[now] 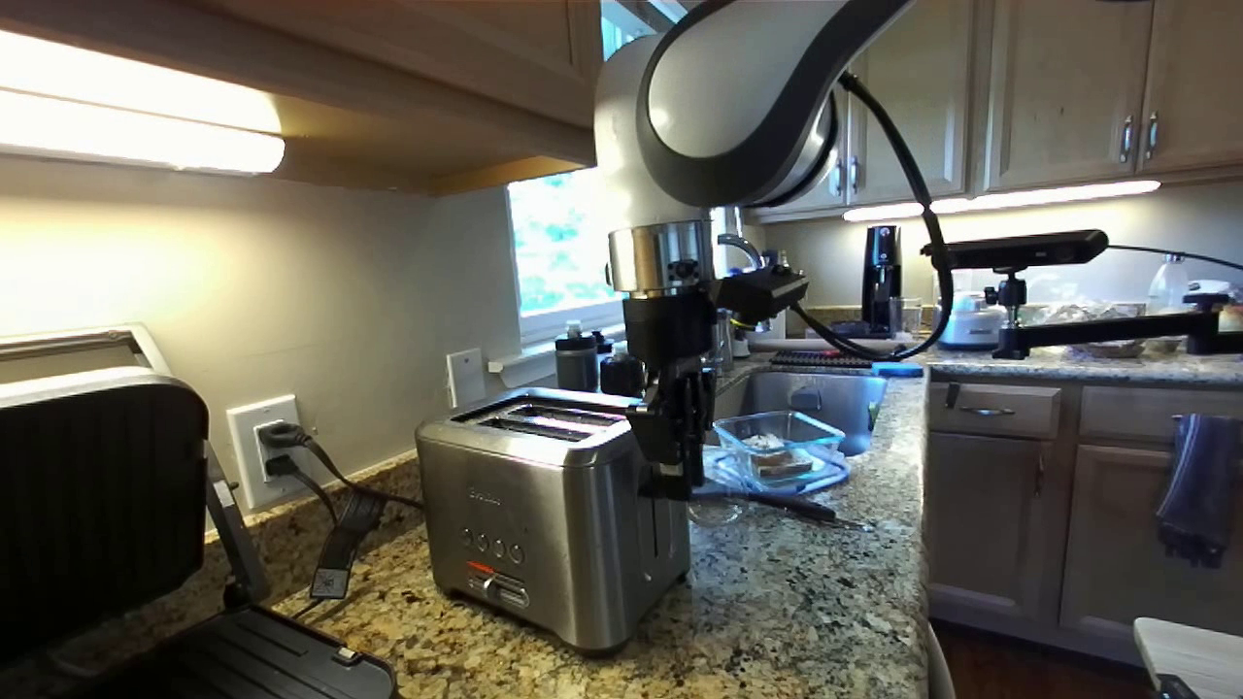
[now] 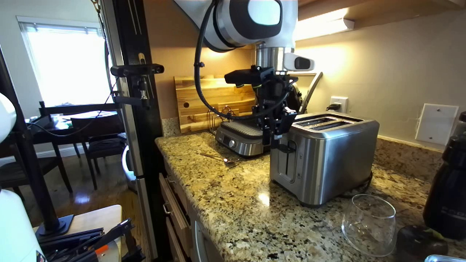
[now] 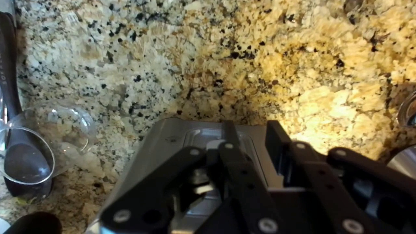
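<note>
A brushed-metal toaster (image 1: 536, 524) stands on the granite counter with both top slots empty-looking. Its dark lever (image 2: 286, 147) sits high on the end panel. My gripper (image 2: 273, 139) points down beside that end, close to the lever; whether it touches cannot be told. Seen from the wrist, the gripper is partly open, with a gap between its two dark fingers above the toaster's end (image 3: 163, 144). Nothing shows held in the gap. In exterior view 1 the fingertips overlap the toaster's edge, hiding the lever.
A clear glass (image 2: 369, 225) stands near the toaster, with a dark-handled utensil (image 1: 787, 503) close by. A glass container (image 1: 778, 443) lies toward the sink. The grill (image 2: 242, 137) is on the toaster's other side. Bare counter (image 2: 218, 196) runs along the front edge.
</note>
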